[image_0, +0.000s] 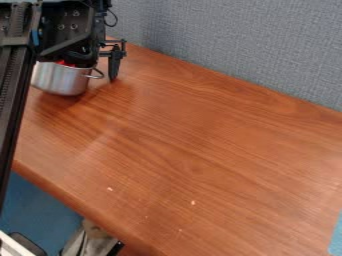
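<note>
A steel pot (60, 82) with a loop handle stands on the wooden table (201, 150) at its far left end, partly covered by the robot arm (60, 30). The gripper (104, 62) is at the pot's right side, beside the handle, with a dark finger pointing down. Whether it is open or shut, and whether anything is between its fingers, cannot be made out.
The rest of the table is bare apart from small pale specks. A grey fabric partition (241, 45) runs along the back edge. Blue floor shows beyond the near left edge.
</note>
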